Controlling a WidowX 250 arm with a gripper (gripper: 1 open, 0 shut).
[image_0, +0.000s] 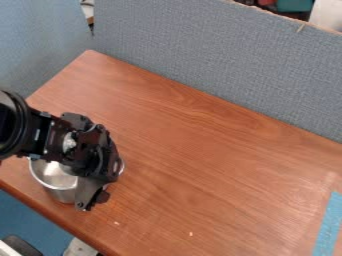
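A black robot arm reaches in from the left, its gripper low over a silver metal pot near the left edge of the wooden table. The gripper body covers the right part of the pot and much of its inside. The fingertips point down at the pot's right side; whether anything is between them is hidden.
The wooden table is bare to the right and behind. Grey padded walls bound it at the back and left. A light blue strip lies at the right edge.
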